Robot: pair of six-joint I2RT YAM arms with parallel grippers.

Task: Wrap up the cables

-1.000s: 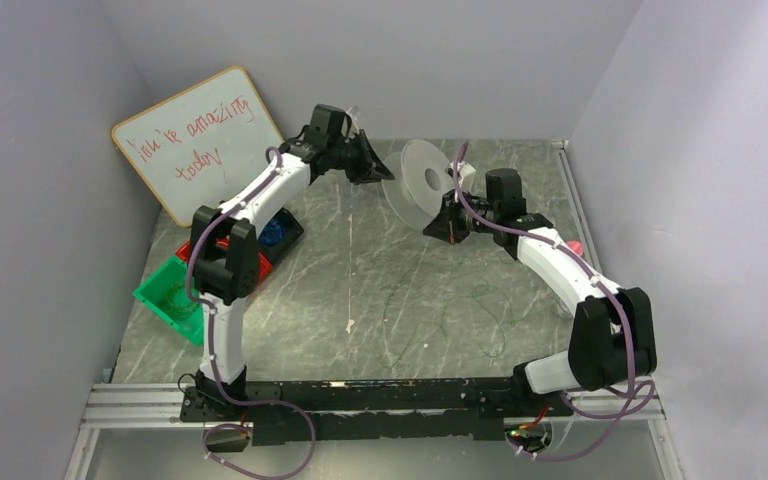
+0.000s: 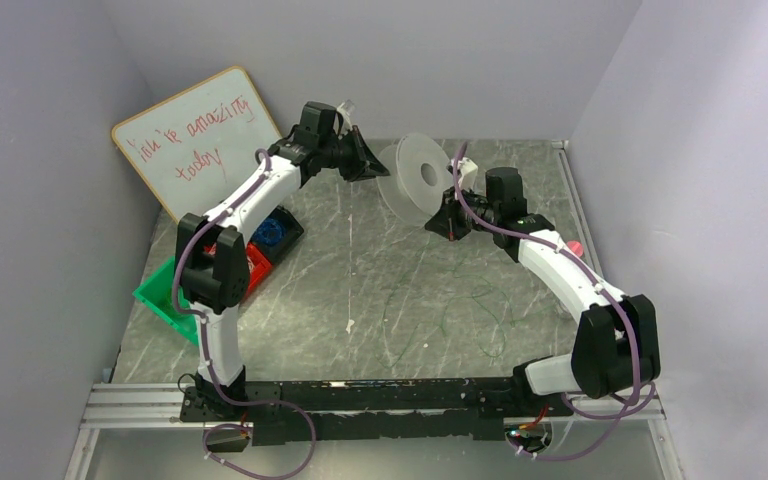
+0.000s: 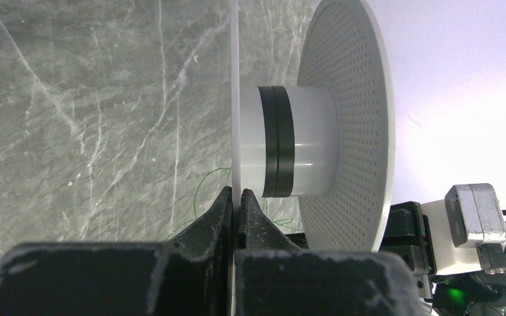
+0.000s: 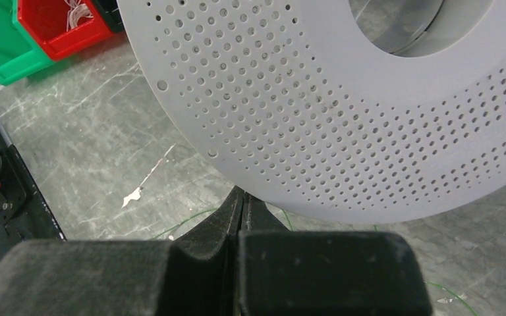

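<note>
A white plastic spool with a perforated flange and black-banded hub is raised above the table. My left gripper is shut on the rim of one flange. My right gripper is shut just below the other flange, with nothing seen between its fingers; whether it touches the spool is unclear. Thin green cable lies in loose loops on the table beneath.
Green, red and black bins sit at left, in front of a whiteboard. A small red object lies at right. The grey table is clear at front centre.
Over the last second the left arm shifted slightly left, and the spool slightly up with it. The right arm moved very little.
</note>
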